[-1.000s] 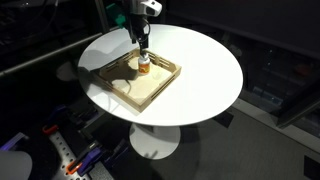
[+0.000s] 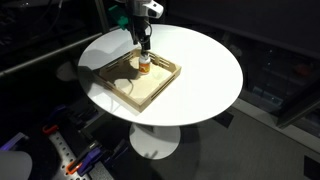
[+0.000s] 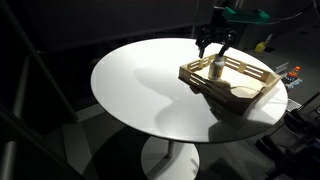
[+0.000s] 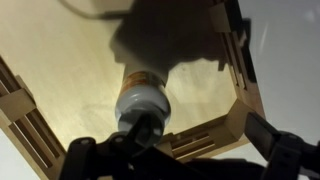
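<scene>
A small bottle (image 2: 144, 64) with a pale top and an orange-brown label stands upright inside a shallow wooden crate (image 2: 151, 99). Above it, at the crate's back side, is my gripper (image 2: 144, 46), open. In the second exterior view the bottle (image 3: 216, 68) shows below the dark gripper (image 3: 213, 42). Seen from the wrist, the bottle (image 4: 143, 100) lies nearer the left finger, its top partly covered by dark gripper parts. The right finger (image 4: 277, 145) is well apart from it, over the crate's corner.
The crate (image 3: 240, 103) has slatted low walls around the bottle and sits near the edge of a round white table (image 3: 140, 85). Much of the tabletop outside the crate is bare. The crate floor around the bottle is clear.
My arm and gripper have shifted slightly to the right in the first exterior view. The bottle and crate have stayed where they were.
</scene>
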